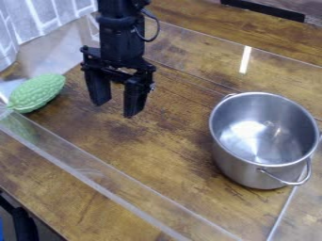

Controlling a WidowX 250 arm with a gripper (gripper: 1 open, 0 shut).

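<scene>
My black gripper (119, 92) hangs over the wooden floor of the tray in the upper middle, its two fingers spread apart with nothing visible between them. Left of it, a green bumpy oval object (38, 92), like a toy vegetable, lies near the tray's left side. A steel pot (258, 141) with a wire handle stands at the right, empty as far as its inside shows.
Clear plastic walls (126, 186) edge the wooden work area (151, 151). The middle and front of the surface between the green object and the pot are free. A pale cloth or cover lies at the top left.
</scene>
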